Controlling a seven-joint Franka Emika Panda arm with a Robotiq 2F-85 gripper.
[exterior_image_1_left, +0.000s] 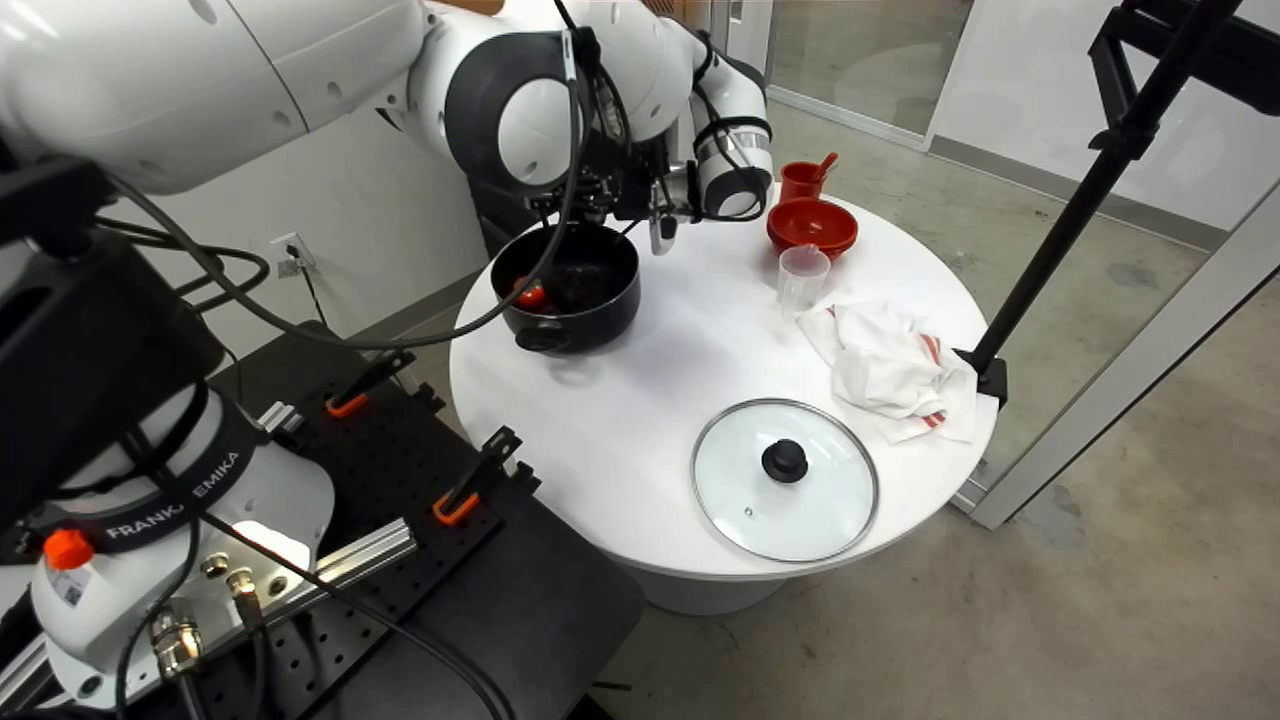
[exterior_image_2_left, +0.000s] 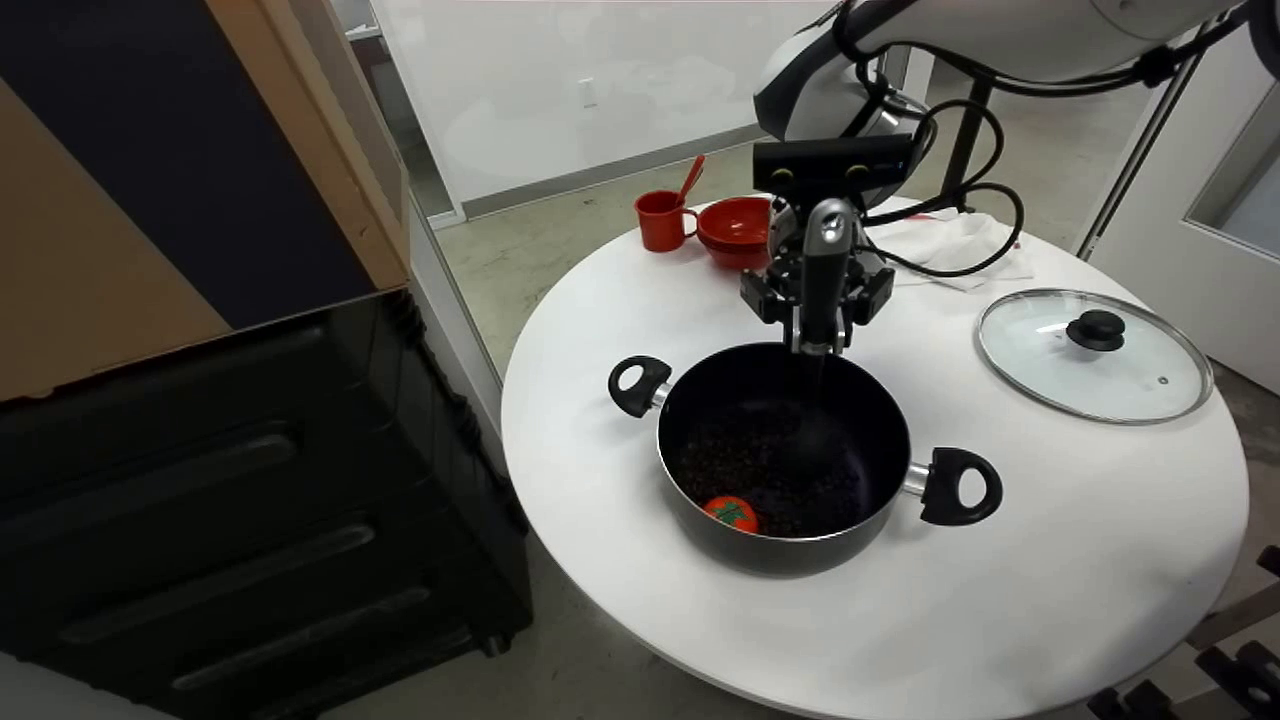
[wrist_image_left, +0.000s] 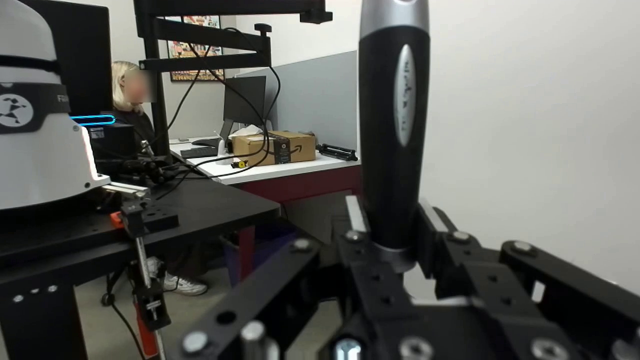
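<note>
A utensil with a black handle (wrist_image_left: 394, 108) and silver end stands upright between the fingers of my gripper, which is shut on it. In exterior view 2 my gripper (exterior_image_2_left: 822, 324) is over the far rim of the black pot (exterior_image_2_left: 768, 554). The utensil's lower end reaches down toward the pot's dark inside, where its shape is hard to make out. A tomato (exterior_image_2_left: 731, 514) lies in the pot against the near wall, beside many small dark pieces (exterior_image_2_left: 732, 462). In exterior view 1 the arm mostly hides the gripper.
A glass lid (exterior_image_1_left: 786, 510) lies flat on the round white table (exterior_image_1_left: 672, 396). Farther back are a red bowl (exterior_image_1_left: 812, 226), a red cup (exterior_image_1_left: 800, 182), a clear cup (exterior_image_1_left: 801, 282) and a white cloth (exterior_image_1_left: 894, 366). Table space between pot and lid is free.
</note>
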